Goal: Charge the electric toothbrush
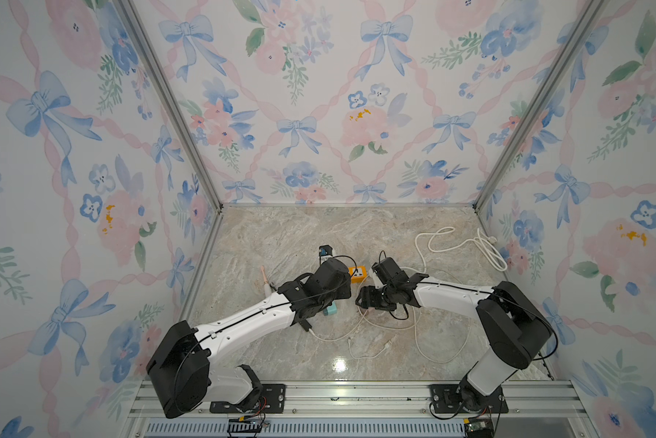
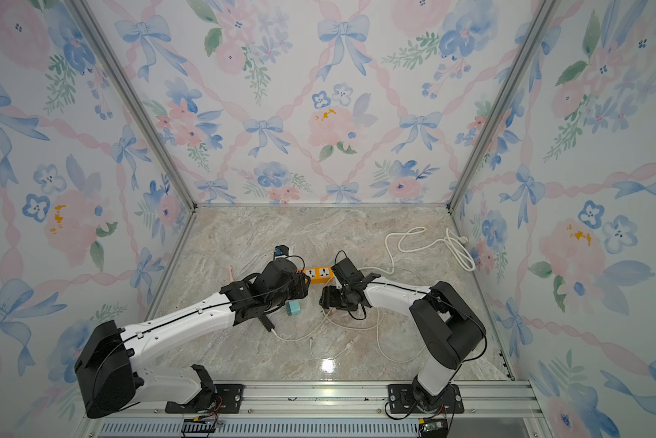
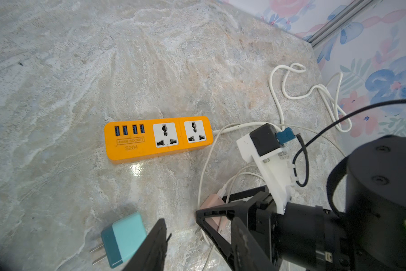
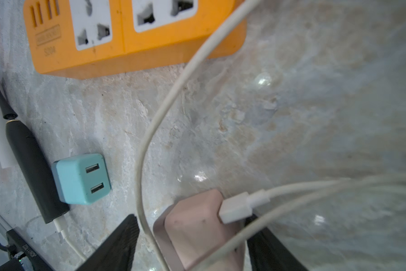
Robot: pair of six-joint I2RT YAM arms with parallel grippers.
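Observation:
The black electric toothbrush (image 4: 36,171) lies with a white cable at its base, beside a cyan two-port charger (image 4: 83,178). A pink charger (image 4: 196,230) with a cable plugged in sits low on the table, between the open fingertips of my right gripper. An orange power strip (image 3: 139,153) lies behind both chargers, its sockets empty. My left gripper is open above the table near the cyan charger; in the top views its arm partly hides the strip.
White cables cross the table around the pink charger, and a coiled white cord (image 1: 492,255) lies at the back right. The marble table (image 1: 255,226) is clear at the back left. Floral walls enclose it on three sides.

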